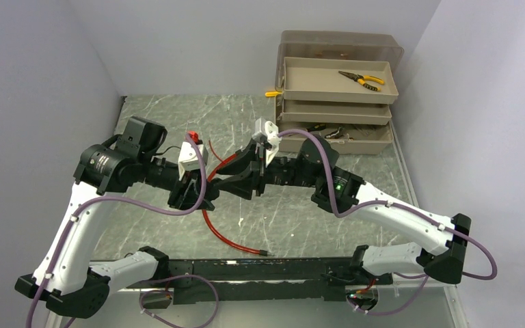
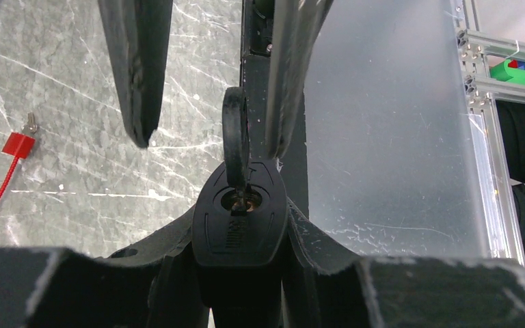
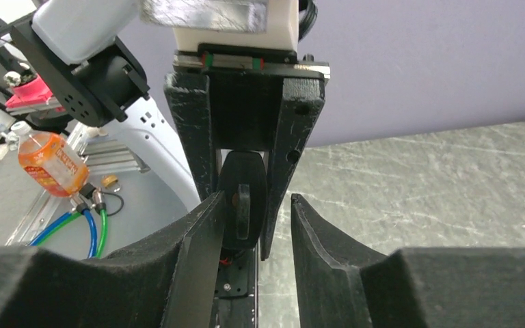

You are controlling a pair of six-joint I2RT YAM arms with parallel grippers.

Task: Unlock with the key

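Observation:
In the left wrist view a black lock body [image 2: 239,232] is held in my left gripper, which is shut on it. A black key [image 2: 234,126] stands upright in the lock's keyhole. The open fingers of my right gripper hang on either side of the key head, apart from it. In the right wrist view the lock [image 3: 243,225] and key lie just beyond my right gripper's tips. In the top view the two grippers meet above the middle of the table.
A tiered toolbox [image 1: 335,102] with pliers stands at the back right. A red cable [image 1: 225,239] lies on the marble table under the arms. The table's sides are mostly clear.

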